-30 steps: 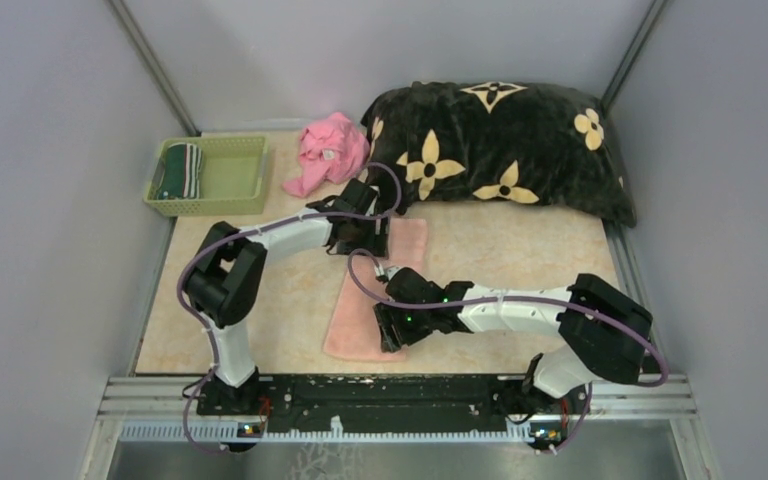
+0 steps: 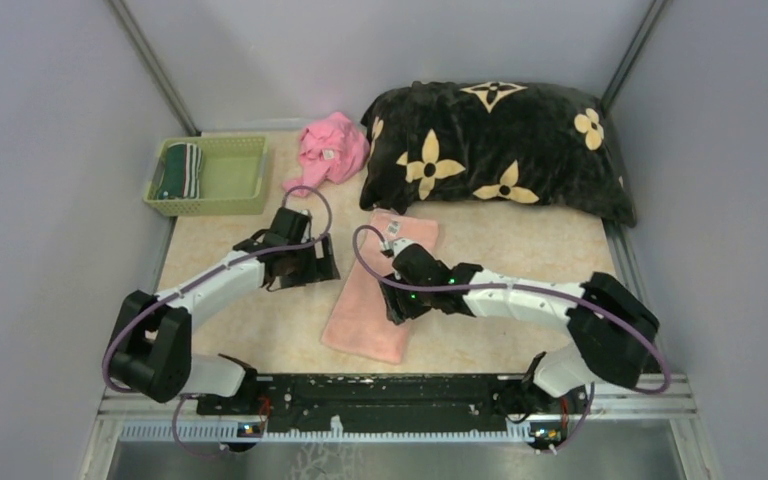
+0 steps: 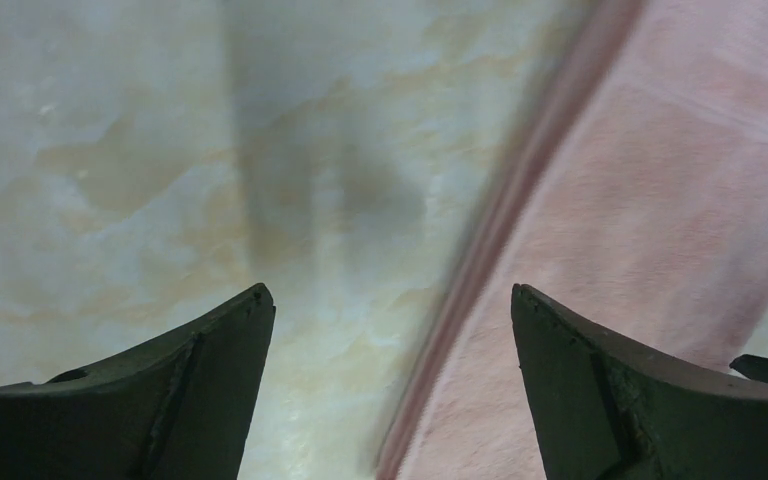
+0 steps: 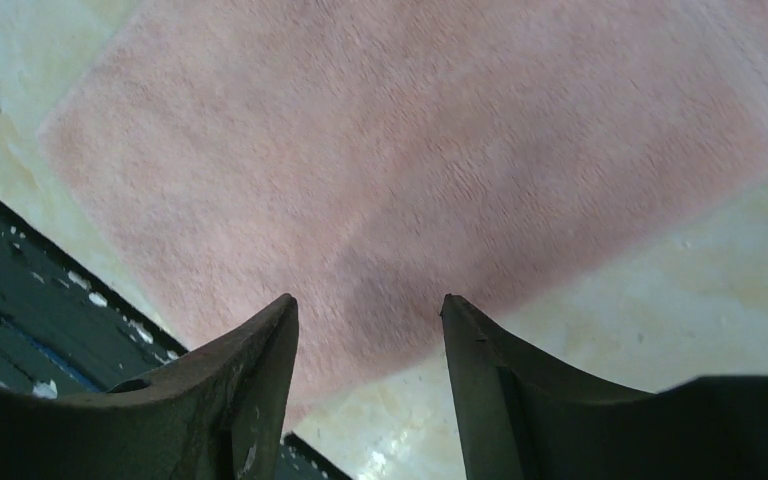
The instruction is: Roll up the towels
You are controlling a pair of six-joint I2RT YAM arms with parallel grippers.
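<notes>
A pink towel (image 2: 360,330) lies flat and folded lengthwise on the tabletop, its long layered edge showing in the left wrist view. My left gripper (image 2: 315,262) is open beside the towel's left side, with bare table and that edge beneath it (image 3: 390,355). My right gripper (image 2: 394,305) is over the towel's right part, open with nothing held; in the right wrist view its fingertips (image 4: 280,320) are above the towel's near end.
A green basket (image 2: 235,200) with a rolled striped towel stands back left. A crumpled pink cloth (image 2: 330,150) and a large black patterned pillow (image 2: 500,140) lie along the back. Bare table (image 2: 560,240) shows on both sides.
My left gripper has moved left and toward the front, off the upper part of the towel. My right gripper moved slightly toward the back over the towel.
</notes>
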